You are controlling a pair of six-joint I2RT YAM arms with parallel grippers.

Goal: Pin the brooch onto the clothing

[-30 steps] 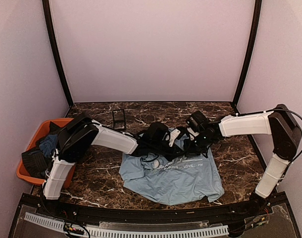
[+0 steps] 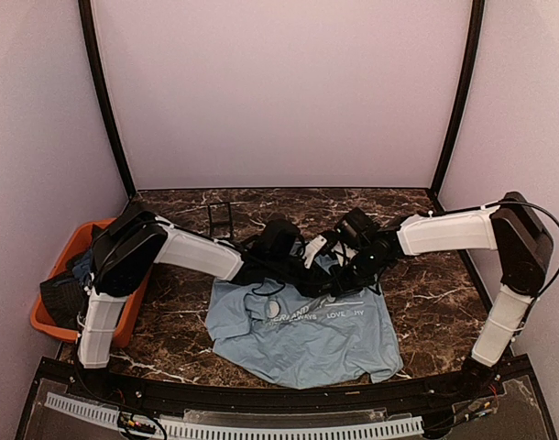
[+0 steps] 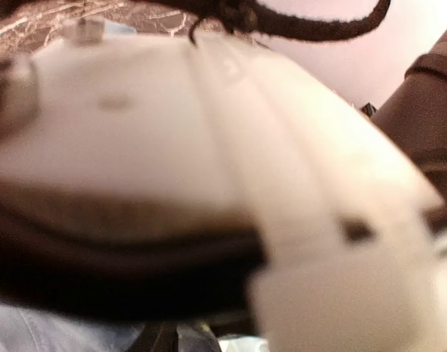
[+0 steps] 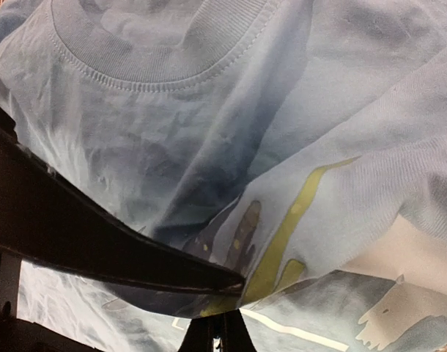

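Note:
A light blue T-shirt (image 2: 302, 353) with white lettering lies crumpled mid-table. Over its upper part my left gripper (image 2: 312, 275) and right gripper (image 2: 339, 275) meet closely; the top view hides their fingertips. In the right wrist view my right gripper is shut at a raised fold of the printed fabric (image 4: 304, 220), dark fingers (image 4: 135, 249) at the cloth. The left wrist view is mostly filled by a blurred pale arm part, so its fingers are unclear. I cannot make out the brooch.
An orange bin (image 2: 128, 312) with dark items stands at the left. A small black frame (image 2: 220, 220) is at the back left. Bare marble table shows right of the shirt and along the back, between white side walls.
Both grippers have shifted slightly left and toward the front, and the shirt has been dragged left, its near edge now a little closer to the front.

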